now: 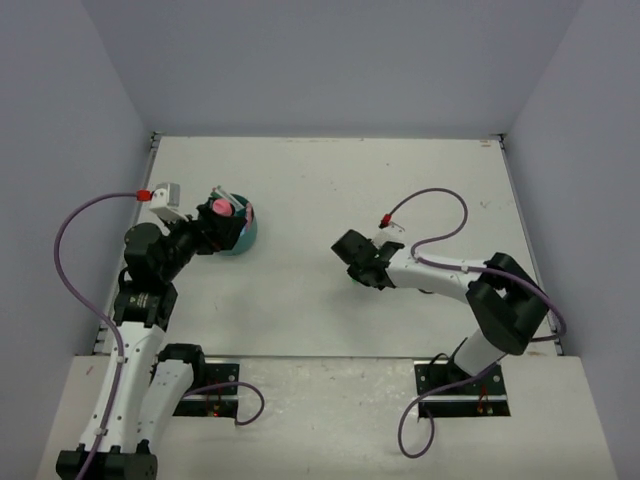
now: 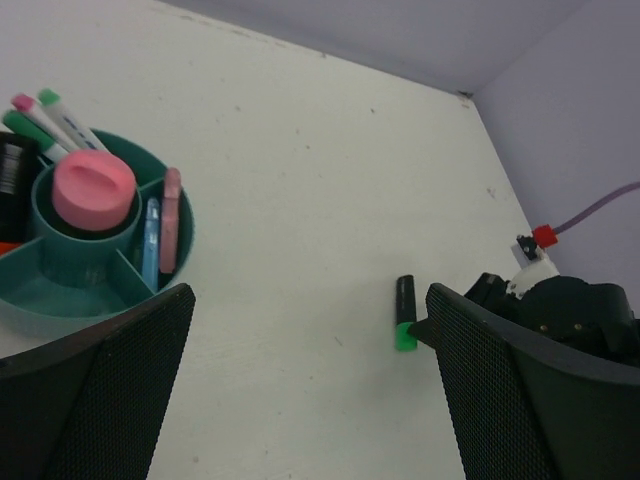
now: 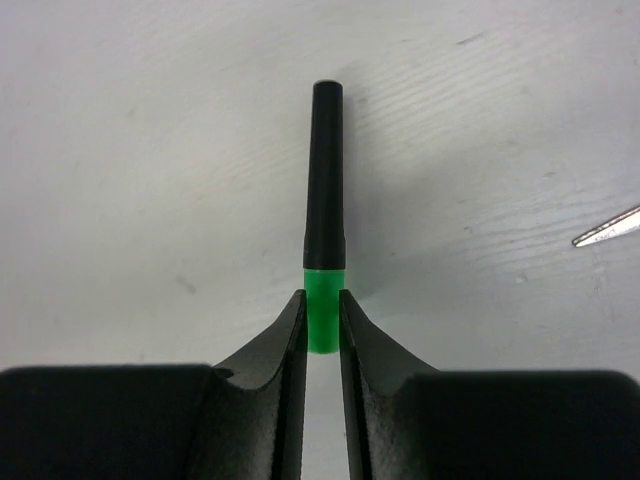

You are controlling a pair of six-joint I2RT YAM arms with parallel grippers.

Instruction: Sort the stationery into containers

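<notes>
A black marker with a green end [image 3: 324,180] lies between the fingers of my right gripper, which is shut on the green part. From the left wrist view the same marker [image 2: 405,300] shows at the right, close to the table. Over at the left stands a round teal organizer [image 1: 240,246] with compartments. My left gripper is open and empty, its fingers spread wide; seen from above it reaches over the organizer's left side. The organizer holds a pink round piece [image 2: 93,188], white pens [image 2: 70,122], a blue pen [image 2: 151,240] and a pink stick [image 2: 171,218].
Metal scissor tips [image 3: 610,228] lie to the right of the marker; from above, the right arm covers most of the scissors. The white table [image 1: 300,190] is bare between the organizer and the right arm. Grey walls close in the back and sides.
</notes>
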